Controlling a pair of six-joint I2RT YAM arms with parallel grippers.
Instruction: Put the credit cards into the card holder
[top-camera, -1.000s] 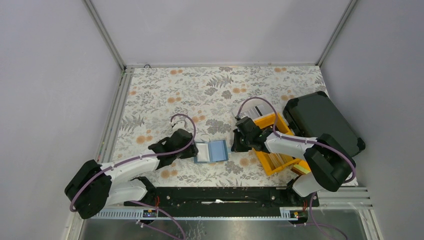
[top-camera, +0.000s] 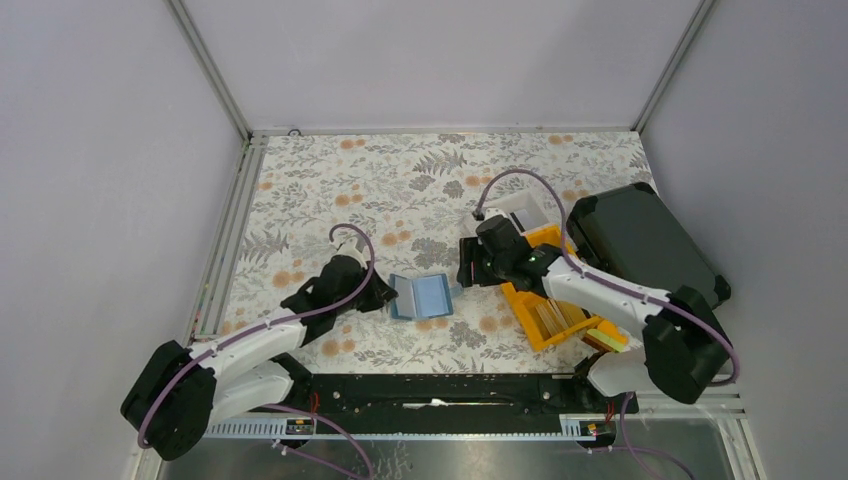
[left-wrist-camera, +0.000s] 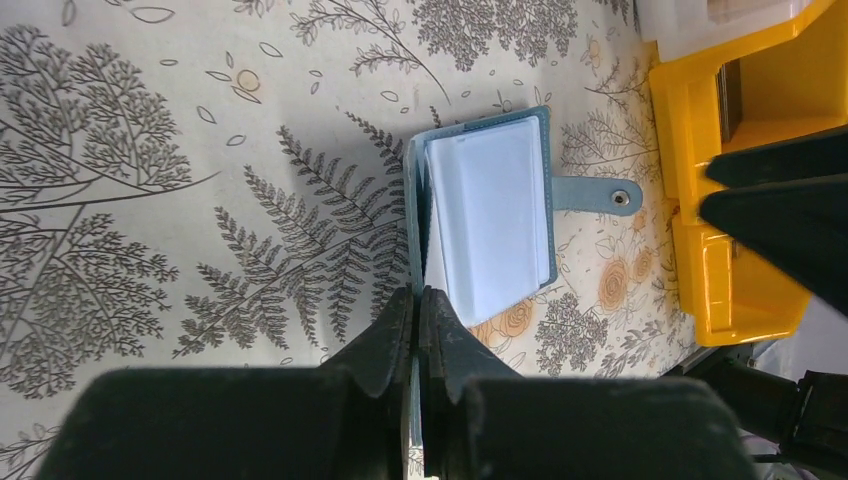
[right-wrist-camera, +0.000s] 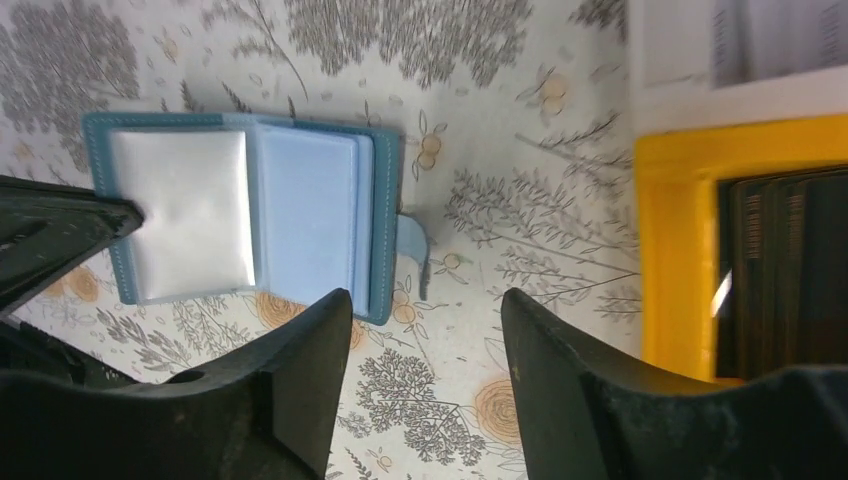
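Note:
The blue card holder (top-camera: 432, 296) lies spread on the table, its cover turned to the left and its pale plastic sleeves in view. In the left wrist view, my left gripper is shut on the cover edge of the card holder (left-wrist-camera: 495, 215), which stands up between the fingertips. A snap strap (left-wrist-camera: 596, 194) sticks out from the holder's right side. My right gripper is open to the right of the holder (right-wrist-camera: 310, 210), apart from it, with only tablecloth between its fingers. No loose credit card can be made out clearly.
A yellow bin (top-camera: 524, 318) with dark and tan items inside stands on the right, a white tray (top-camera: 532, 207) behind it. Beyond them lies a dark green case (top-camera: 650, 245). The back and left of the tablecloth are free.
The left gripper has drawn slightly left, and the cover held by it now looks tilted up. My right gripper has risen and shifted a little backward, and has opened.

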